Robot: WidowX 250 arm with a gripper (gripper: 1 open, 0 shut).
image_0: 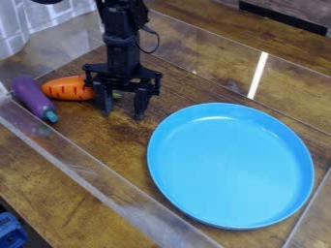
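Observation:
My black gripper [122, 102] is low over the wooden table at the upper left, its fingers reaching down near a green object that is mostly hidden behind it. An orange carrot [66, 87] lies just left of the gripper, partly covered by it. A purple eggplant [33, 96] lies further left. Whether the fingers are open or shut on something cannot be made out.
A large blue plate [229, 165] fills the lower right of the table. Clear walls edge the workspace at left and right, with a blue object [7, 232] outside at the bottom left corner. The upper right is bare.

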